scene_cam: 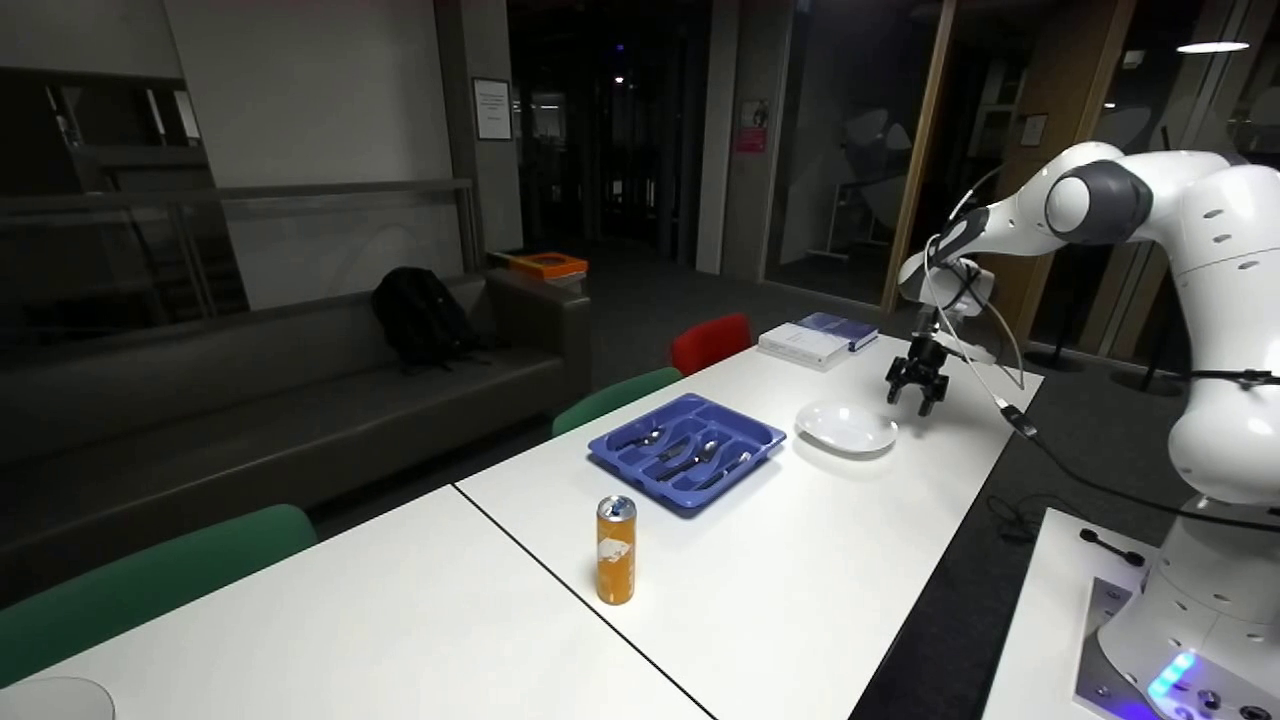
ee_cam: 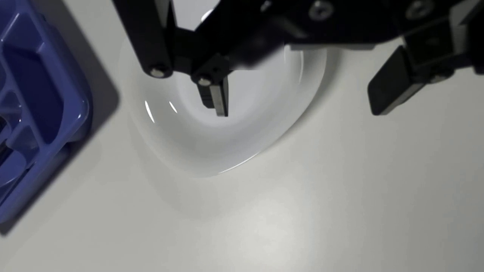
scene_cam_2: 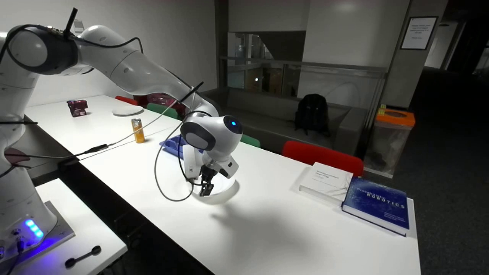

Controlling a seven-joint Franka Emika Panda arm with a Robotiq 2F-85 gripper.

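Note:
Above the white table, my gripper (scene_cam: 917, 398) hangs open, its fingers pointing down. A white plate (scene_cam: 847, 427) lies flat on the table close to it. In the wrist view the fingers stand wide apart, with one finger pad (ee_cam: 219, 99) over the plate (ee_cam: 199, 154) and the other pad (ee_cam: 389, 84) over bare table to the right. Nothing is held between them. Part of the plate is hidden behind the gripper in that view. A blue cutlery tray (scene_cam: 687, 452) with several utensils stands beside the plate.
An orange can (scene_cam: 615, 550) stands upright near the table seam. A white book (scene_cam_2: 326, 180) and a blue book (scene_cam_2: 376, 201) lie by the far edge. A cable (scene_cam: 1071, 476) hangs from the arm. Table space between plate and books is clear.

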